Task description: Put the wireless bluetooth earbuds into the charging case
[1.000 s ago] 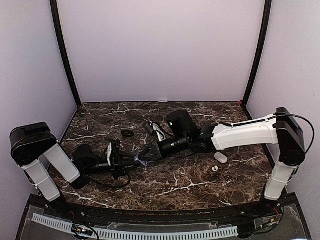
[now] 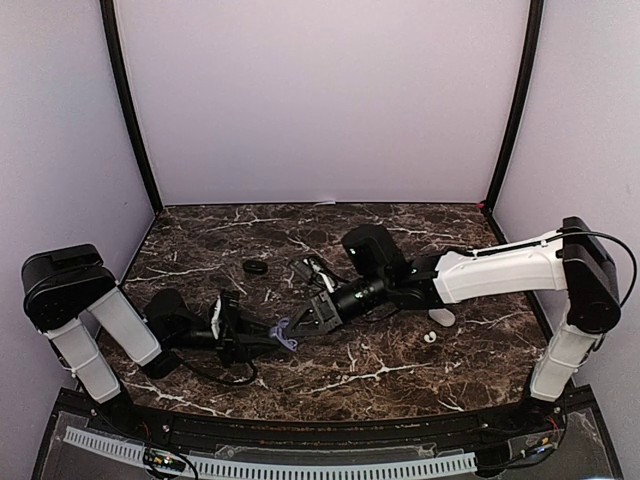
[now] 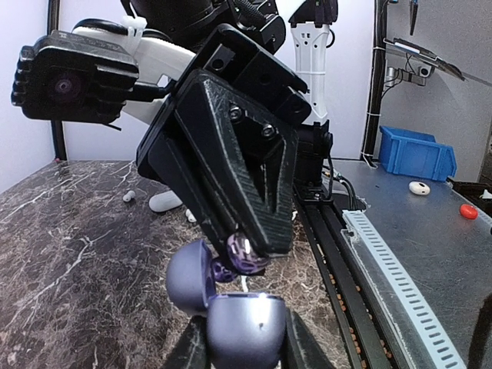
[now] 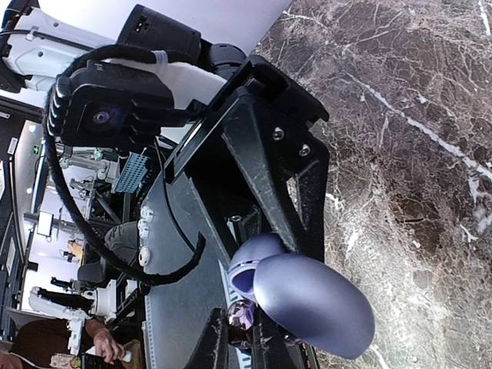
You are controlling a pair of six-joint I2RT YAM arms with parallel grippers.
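Over the front middle of the table, the purple charging case (image 2: 284, 336) is held with its lid open. My left gripper is shut on its rounded body (image 3: 246, 327); the lid (image 3: 190, 278) stands to one side. Between the fingertips of my right gripper is a glossy purple earbud (image 4: 240, 314), close to the open case. In the left wrist view the same earbud (image 3: 247, 254) sits just above the case's opening. Another small dark purple piece (image 3: 223, 270) shows beside the lid; whether it is a second earbud, I cannot tell. The case's inside is mostly hidden.
A white rounded object (image 2: 441, 316) and a small white piece (image 2: 430, 338) lie on the table under the right arm. A dark oval item (image 2: 255, 267) rests farther back on the left. The marble tabletop (image 2: 400, 375) in front is mostly clear.
My right gripper has shifted slightly to the right and down in the top view, leaving more of the case visible. The left arm has barely moved, still grasping the case.
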